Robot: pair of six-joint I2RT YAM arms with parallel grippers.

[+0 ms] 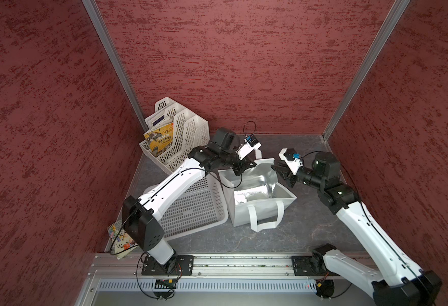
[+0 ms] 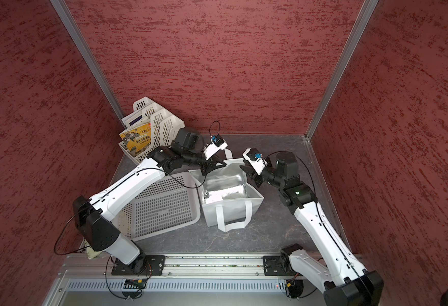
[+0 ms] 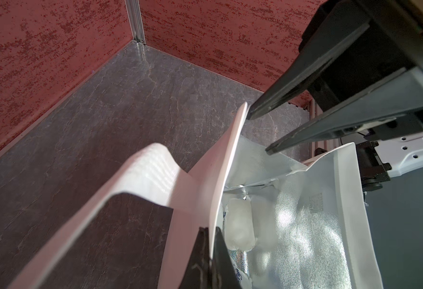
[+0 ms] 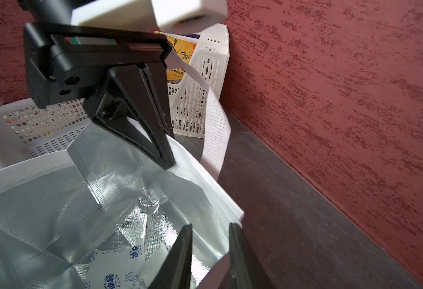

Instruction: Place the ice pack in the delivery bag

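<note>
The silver-lined delivery bag (image 1: 269,209) stands open at centre with white handles. My left gripper is shut on the upper rim of the bag's far side. My right gripper is part open at the bag's upper right corner, fingertips close to the rim with nothing clearly held between them. Inside the bag lie whitish packs (image 3: 239,224), one with blue print (image 4: 115,267); I cannot tell which is the ice pack.
A white mesh basket (image 1: 193,221) sits left of the bag. Behind it stands a white file rack (image 1: 193,132) with books. Grey table surface (image 1: 320,224) is clear right of the bag.
</note>
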